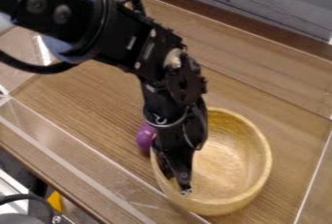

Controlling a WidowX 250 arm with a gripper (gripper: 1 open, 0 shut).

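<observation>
My black gripper [182, 175] reaches down into a pale wooden bowl [244, 160] at its left side, its fingertips low by the bowl's near-left wall. It looks shut; whether anything thin sits between the fingers is hard to see. A long purple object [146, 141] lies just outside the bowl to the left, partly hidden behind the gripper.
The wooden table [78, 102] is mostly clear to the left and behind. A plank wall [247, 5] runs along the back. Dark cables and a yellow item are off the table's near-left edge.
</observation>
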